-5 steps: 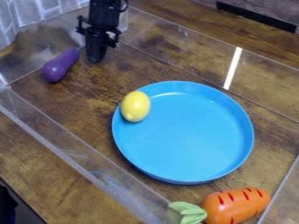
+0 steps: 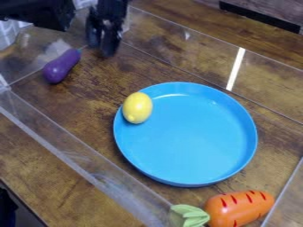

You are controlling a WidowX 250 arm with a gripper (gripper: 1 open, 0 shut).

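Observation:
My dark gripper (image 2: 104, 35) is at the top left, open, its fingers blurred against the dark wood. A purple eggplant-like toy (image 2: 62, 65) lies on the wooden surface below and left of it, apart from the fingers. A yellow egg-shaped piece (image 2: 137, 108) rests on the left part of a round blue plate (image 2: 193, 142). An orange carrot toy (image 2: 236, 209) with a pale green top lies at the bottom right.
Clear partition-like edges run along the left and lower side. A white strip (image 2: 235, 69) marks the wood at the upper right. The wood between the eggplant and plate is bare.
The arm has come further into view at the upper left, and the gripper stands somewhat differently there. The toys and plate have not moved.

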